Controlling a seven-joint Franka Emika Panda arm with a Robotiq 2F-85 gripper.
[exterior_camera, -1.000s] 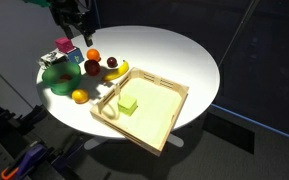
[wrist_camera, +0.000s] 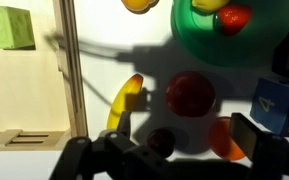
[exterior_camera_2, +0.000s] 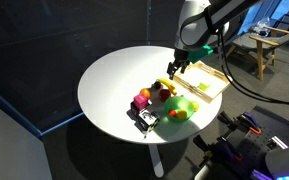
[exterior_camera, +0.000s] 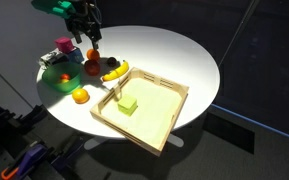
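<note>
My gripper (exterior_camera: pixel 87 38) hangs above the far left of the round white table, its fingers spread with nothing between them. In the wrist view, a dark round fruit (wrist_camera: pixel 161 141) lies low between the fingers. Beyond it sits a red apple (wrist_camera: pixel 190 94), and a yellow banana (wrist_camera: pixel 130 101) lies to its left. An orange fruit (wrist_camera: pixel 224 138) is partly covered by the right finger. The wooden tray (exterior_camera: pixel 174 123) holds a light green block (exterior_camera: pixel 128 105).
The green bowl (exterior_camera: pixel 56 84) holds several items. Behind it stand a pink block (exterior_camera: pixel 63 43), a blue block (wrist_camera: pixel 274 102) and a black-and-white item (exterior_camera_2: pixel 145 117). Another orange (exterior_camera: pixel 81 96) lies near the tray. The table's far right (exterior_camera: pixel 179 55) is clear.
My gripper has shifted to the right in exterior view 1, toward the dark fruit and banana. The objects on the table have stayed put.
</note>
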